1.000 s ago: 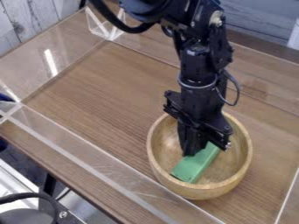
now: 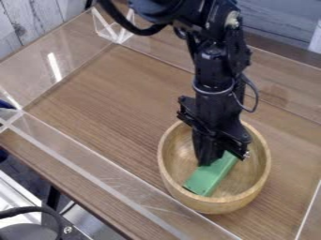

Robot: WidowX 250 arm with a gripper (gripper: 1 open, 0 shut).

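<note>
My black gripper (image 2: 213,145) points down into a round wooden bowl (image 2: 175,183) at the lower right of the camera view. A green rectangular object (image 2: 209,180) lies tilted in the bowl, just below the fingertips. The gripper looks shut, with nothing visible between its fingers; whether the tips touch the green object is unclear.
The wooden tabletop (image 2: 113,103) is clear to the left of the bowl. Clear plastic edging runs along the left side, and a pale wooden wall stands at the back. Black cables show at the lower left.
The arm and gripper have shifted very slightly. The bowl and green object look essentially unchanged.
</note>
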